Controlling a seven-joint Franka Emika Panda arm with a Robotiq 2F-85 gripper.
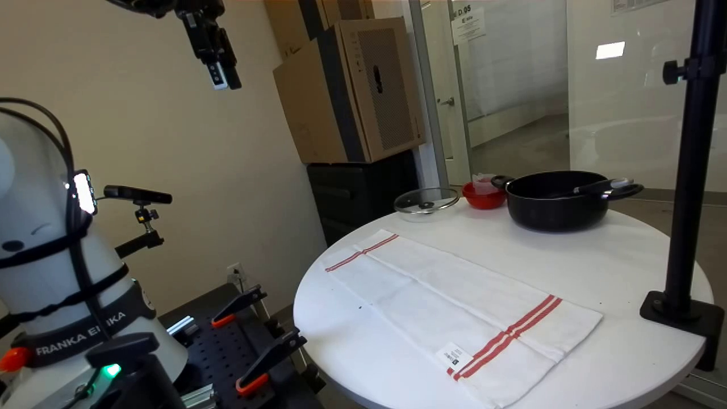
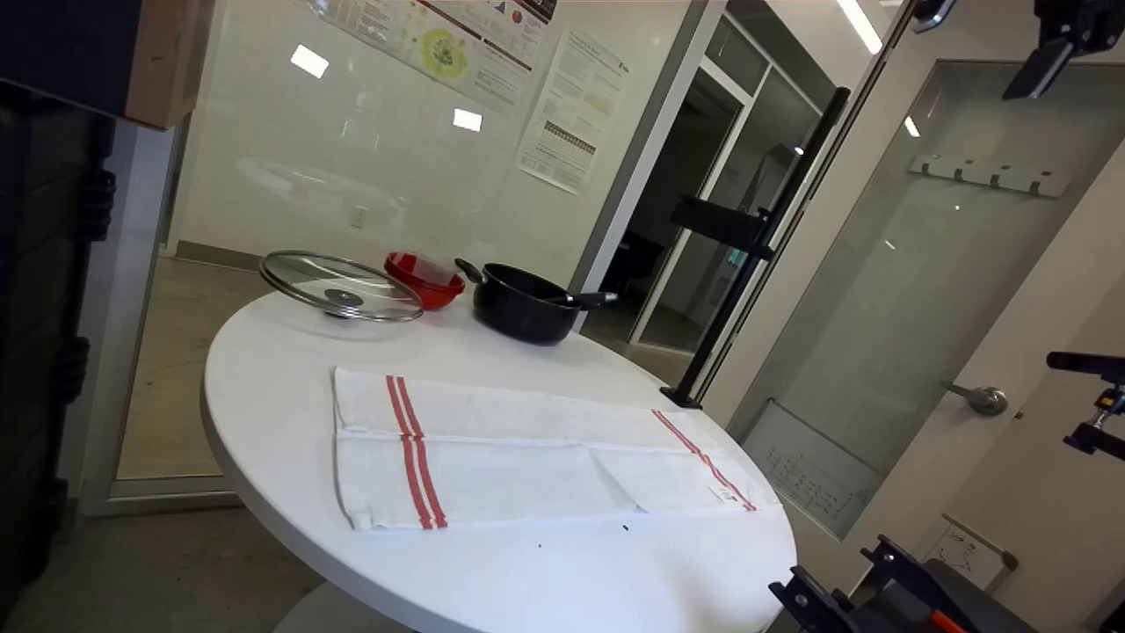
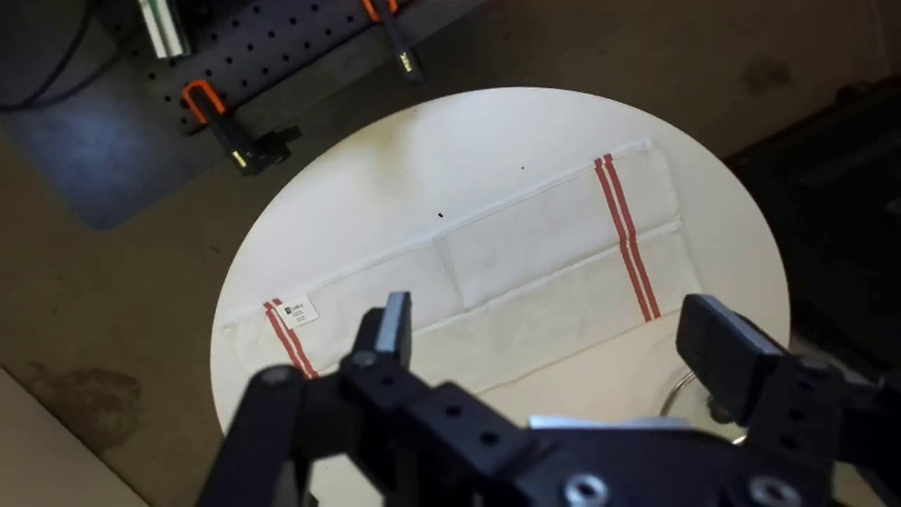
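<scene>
A white towel (image 1: 436, 300) with red stripes near both ends lies spread in a long strip on the round white table (image 1: 600, 272). Lengthwise creases run along it, and a small label (image 3: 298, 311) shows near one end. High above the table, my gripper stands open, its fingers wide apart with nothing between them. The fingertips also show at the top of exterior view 1, well clear of the towel.
At the table's far side stand a glass lid (image 1: 427, 201), a red bowl (image 1: 484, 197) and a black pot (image 1: 557, 204) with a handled utensil in it. A black post (image 1: 688, 170) rises from the table's edge. Clamps (image 1: 272, 358) sit on the robot's bench.
</scene>
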